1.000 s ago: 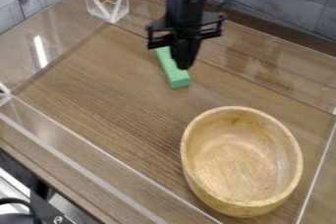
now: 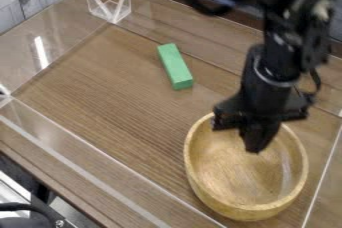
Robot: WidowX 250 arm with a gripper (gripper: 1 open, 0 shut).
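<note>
The black gripper (image 2: 251,130) hangs at the right, low over the upper part of a wooden bowl (image 2: 214,194). It looks shut, with nothing visible between its fingers, though the motion makes it slightly blurred. A green block (image 2: 175,65) lies on the wooden table (image 2: 94,112) above and left of the bowl, apart from the gripper.
A clear angular plastic piece (image 2: 110,4) stands near the back left. The left of the table is otherwise bare. The table's left edge borders a dark gap.
The gripper has moved from above the green block to the bowl. The block and bowl stay in place.
</note>
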